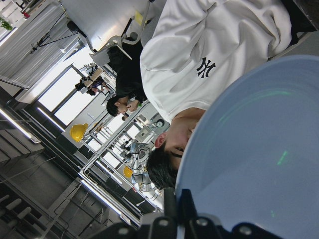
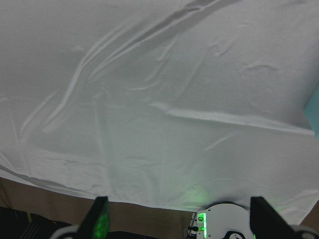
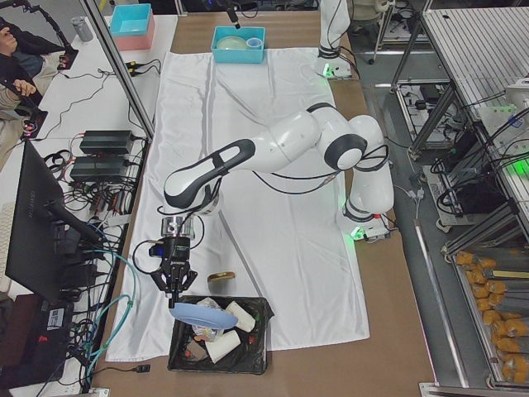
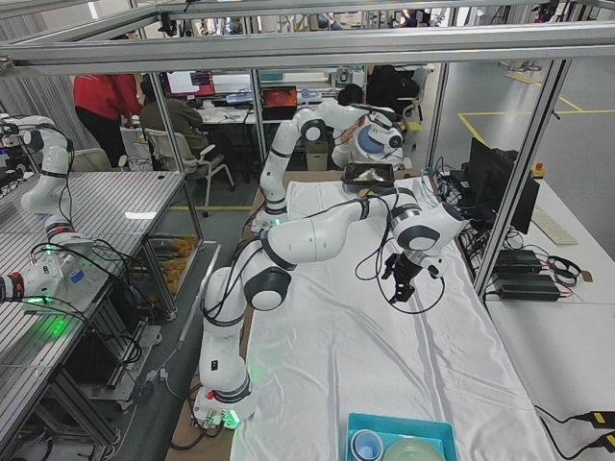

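Note:
My left gripper [image 3: 173,296] is shut on a blue plate [image 3: 203,314], tilted over a black bin [image 3: 256,356] at the table's near end in the camera left view; the plate fills the right of the left wrist view [image 1: 259,149]. The bin holds white cylinders [image 3: 221,347] and a crumpled bag. A brownish-yellow piece [image 3: 221,276] shows just beyond the bin. My right gripper stands open over bare white cloth, nothing between its fingers.
A turquoise tray [image 3: 240,56] with a green plate and a blue cup sits at the table's far end. The middle of the cloth is clear. A monitor [image 3: 33,231] and cables line the left side; a seated person fills much of the left wrist view.

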